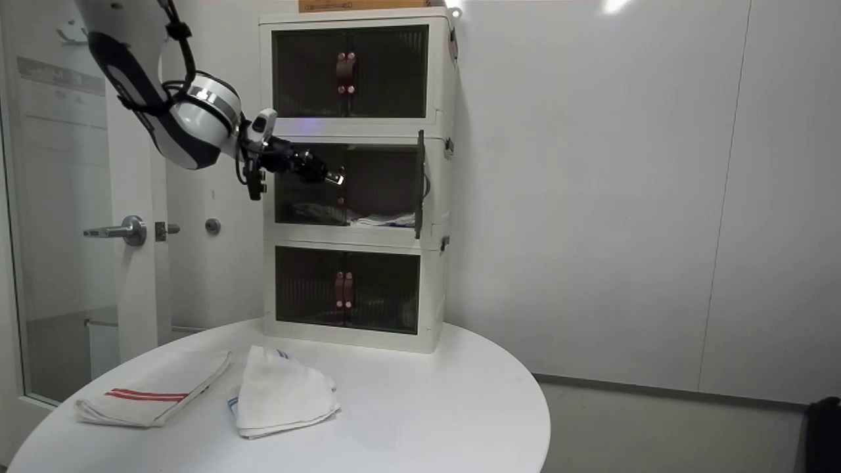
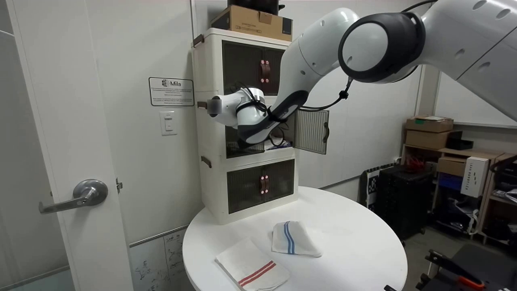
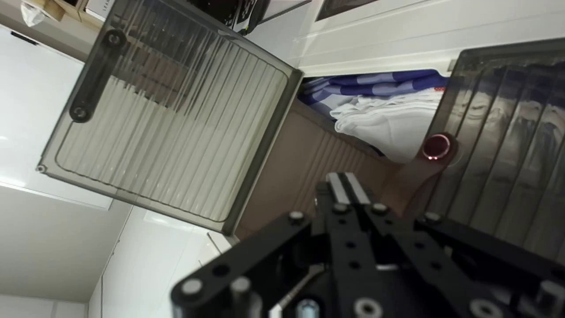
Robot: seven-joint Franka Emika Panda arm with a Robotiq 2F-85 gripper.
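Observation:
My gripper is shut, its fingertips almost touching in the wrist view. I see nothing between the tips; lower down, the fingers hide the view. Close beside them is the reddish-brown handle (image 3: 410, 180) of the middle cabinet's left door (image 3: 503, 159). The handle's lower end shows; the rest goes out of sight behind the gripper. The right door (image 3: 175, 111) stands swung wide. Inside the cabinet lie white folded cloths (image 3: 394, 124) and a blue-and-white cloth (image 3: 381, 82). In exterior view 1, my gripper (image 1: 337, 179) is in front of the middle cabinet.
A red-striped towel (image 1: 154, 390) and a blue-striped towel (image 1: 288, 390) lie on the round white table (image 1: 441, 418). Its right side is clear. The top cabinet (image 1: 355, 126) and bottom cabinet (image 1: 347, 332) have closed doors. A cardboard box (image 2: 254, 22) sits on top.

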